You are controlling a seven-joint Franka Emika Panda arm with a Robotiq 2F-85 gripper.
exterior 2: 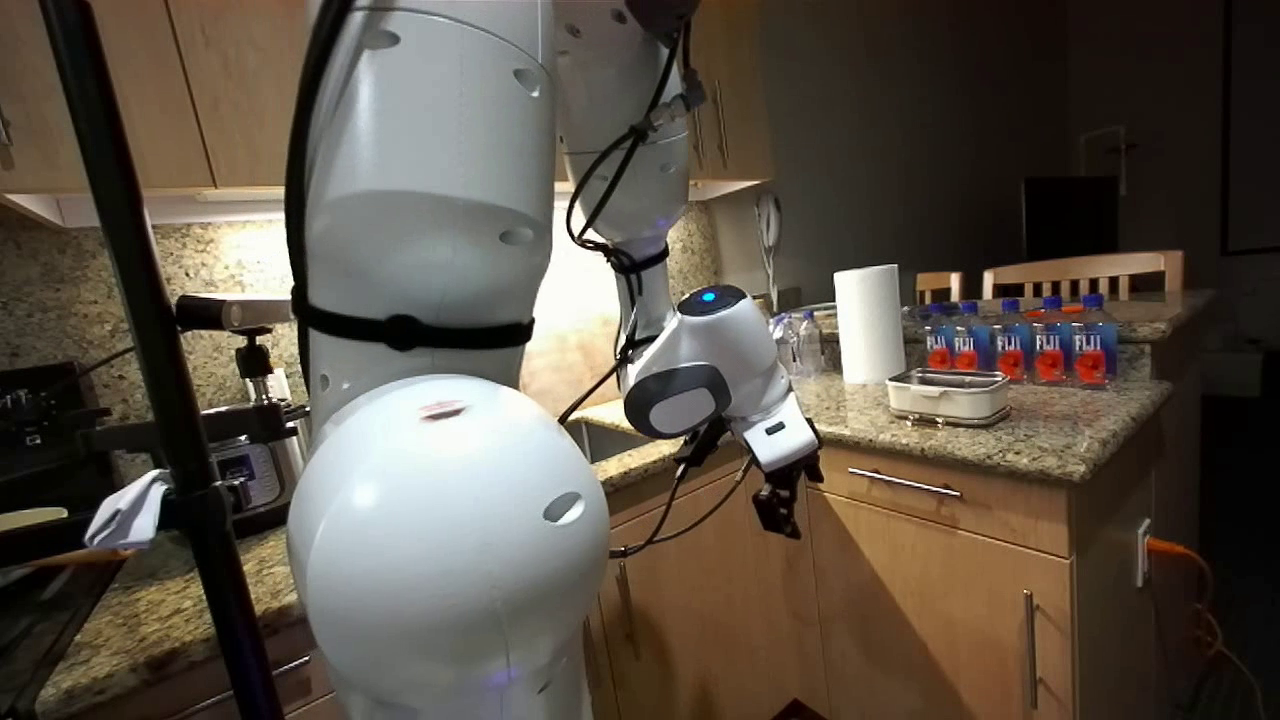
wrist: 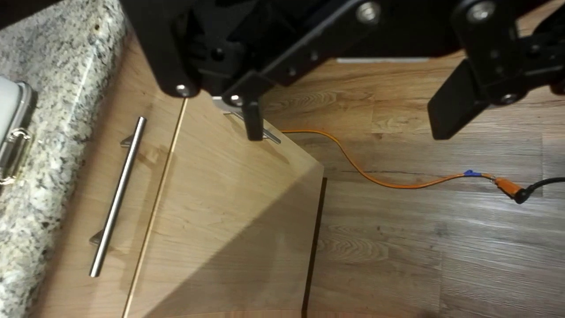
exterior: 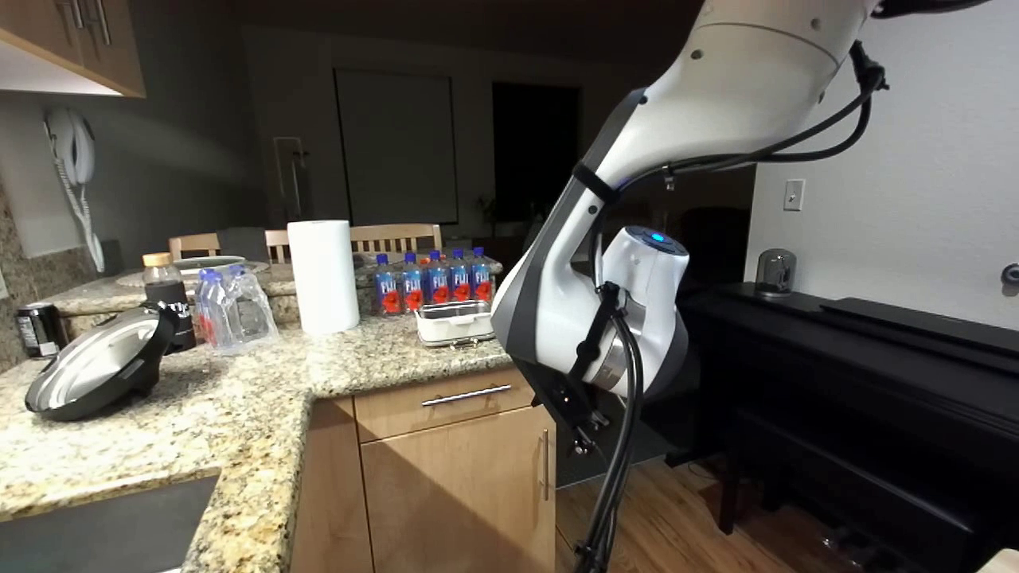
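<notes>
My gripper stands open in the wrist view, its two fingers wide apart with only floor and cabinet front behind them. In exterior view 2 the gripper [exterior 2: 780, 514] hangs below counter height, in front of the wooden cabinet [exterior 2: 924, 588]. A metal drawer handle [wrist: 117, 198] lies to the left of the fingers in the wrist view, apart from them. The cabinet door's upright handle [exterior: 545, 465] shows in exterior view 1; in the wrist view part of it is hidden behind a finger.
On the granite counter [exterior: 382, 368] stand a white lidless container [exterior: 456, 329], a paper towel roll [exterior: 322, 277] and several water bottles [exterior: 437, 286]. A black-rimmed lid [exterior: 100, 363] rests at the left. An orange cable [wrist: 365, 172] crosses the floor. A dark piano [exterior: 841, 382] stands right.
</notes>
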